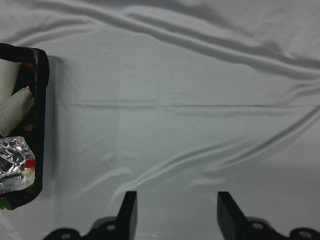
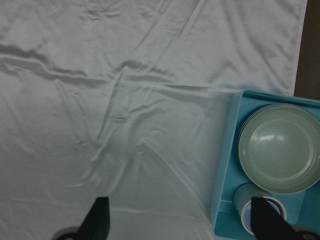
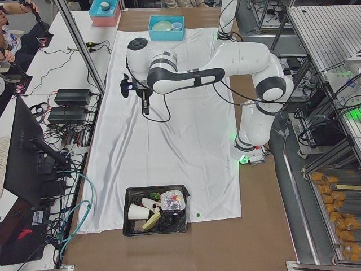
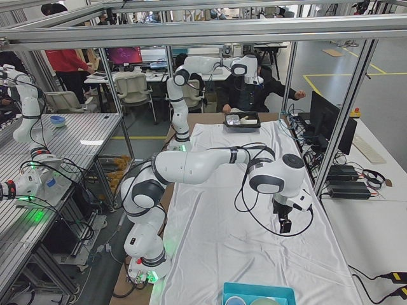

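Observation:
A white cloth (image 3: pixel 169 147) covers the table. A black bin (image 1: pixel 40 125) holding a white cup, crumpled foil, a yellow item and other scraps sits at one end, left of my left gripper in the left wrist view. That gripper is open and empty above bare cloth. At the other end a blue tray (image 2: pixel 225 165) holds stacked green plates (image 2: pixel 277 147) and a cylindrical cup (image 2: pixel 252 205). My right gripper is open above the cloth beside this tray, with nothing seen between its fingers.
The middle of the cloth is clear. A monitor (image 3: pixel 22 152) and cables line one side; a metal bench (image 4: pixel 70 152) and frame posts stand on the other. A pink-and-blue container (image 3: pixel 104 14) is on the side table. People sit nearby.

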